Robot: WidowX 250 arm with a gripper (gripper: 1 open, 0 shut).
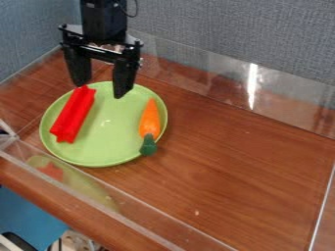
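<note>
My black gripper (101, 75) is open above the upper left of a green plate (109, 137), its fingers apart over the top end of a red elongated object (71, 119). The red object lies on the plate's left side; I cannot tell whether anything touches it. An orange toy carrot (149, 122) with a green top lies on the plate's right side.
The wooden surface (242, 172) is clear to the right of the plate. Clear plastic walls run along the back and the front left edge, with grey padded panels behind.
</note>
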